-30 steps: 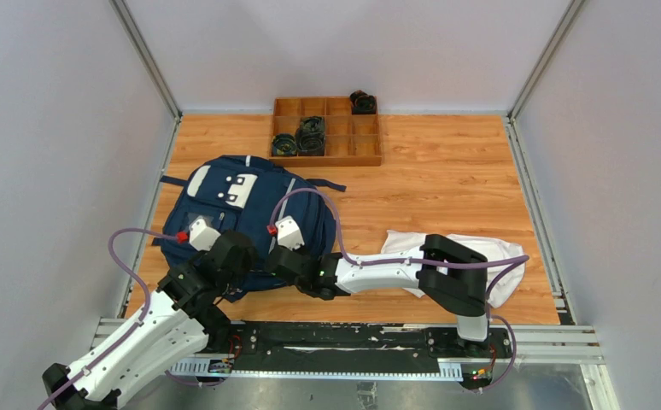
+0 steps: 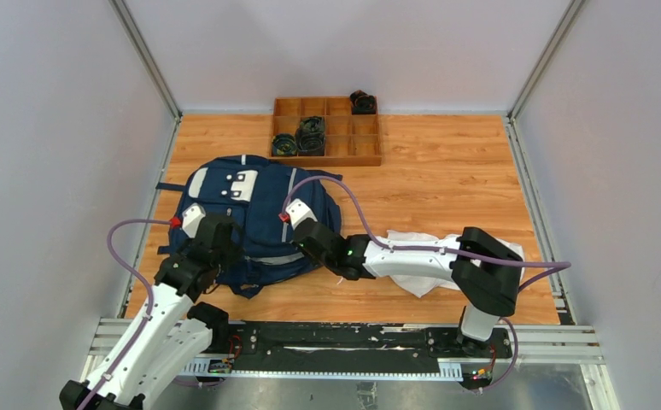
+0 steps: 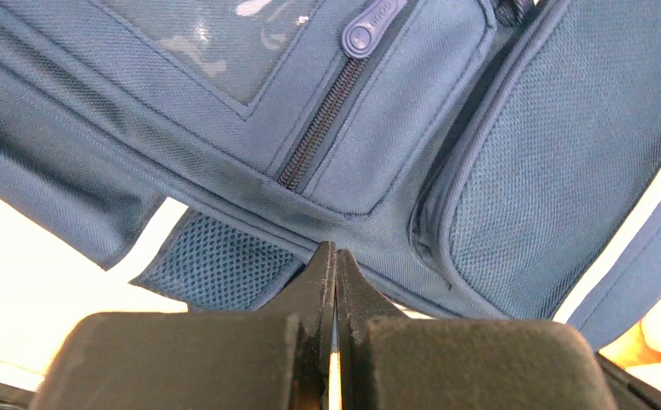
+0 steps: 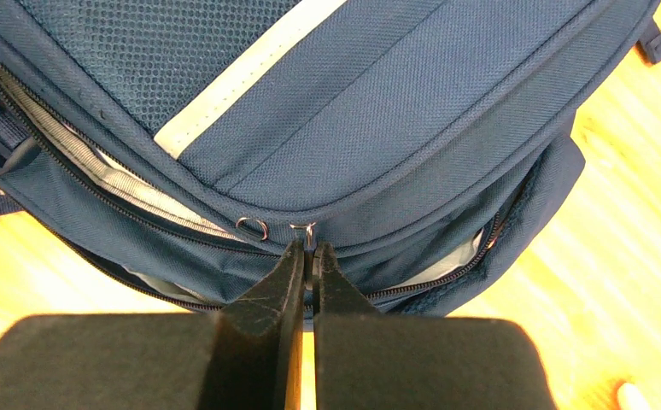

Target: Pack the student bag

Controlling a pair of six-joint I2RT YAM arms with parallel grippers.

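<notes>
A navy blue backpack (image 2: pixel 263 205) with pale patches and strips lies on the left of the wooden table. In the right wrist view, its seam and zipper run across the middle, with part of the pale lining showing. A metal zipper slider (image 4: pixel 305 229) sits right at the tips of my right gripper, which is shut on its pull. My left gripper is shut over the pack's lower edge, near a small pocket with its own zipper (image 3: pixel 323 120). Nothing shows between the left fingers.
A wooden compartment box (image 2: pixel 370 160) holding several dark rolled items stands at the back. White cloth (image 2: pixel 417 282) lies at the right, partly behind my right arm. The table's right half is mostly bare.
The left gripper went from open to shut and moved left and toward the back along the pack. My right gripper closed and moved right and away, the bag shifting slightly with it.
</notes>
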